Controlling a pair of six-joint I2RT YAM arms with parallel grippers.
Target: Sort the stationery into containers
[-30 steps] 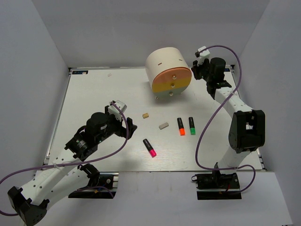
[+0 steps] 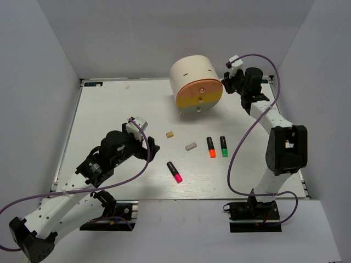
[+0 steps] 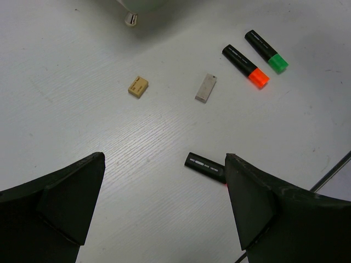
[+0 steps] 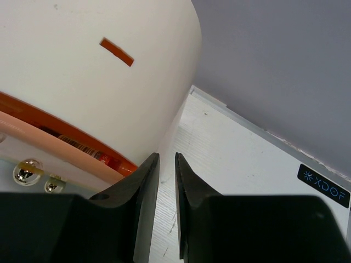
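A rounded white cabinet stands at the back, its front banded with an orange top drawer, a yellow one and a green one. In the right wrist view the top drawer is slightly ajar, with a red item inside. Beside the cabinet's right end, my right gripper is open by a narrow gap, nothing between its fingers. My left gripper is wide open and empty above the table. Below it lies a pink-tipped marker. Orange and green markers, a grey eraser and a tan block lie on the table.
Grey walls close in the white table at the back and sides. Free surface lies left of the cabinet and along the front. A purple cable loops from the right arm over the table's right part.
The cabinet has shifted very slightly to the left. My right arm has moved a little; the left arm and the loose stationery are where they were.
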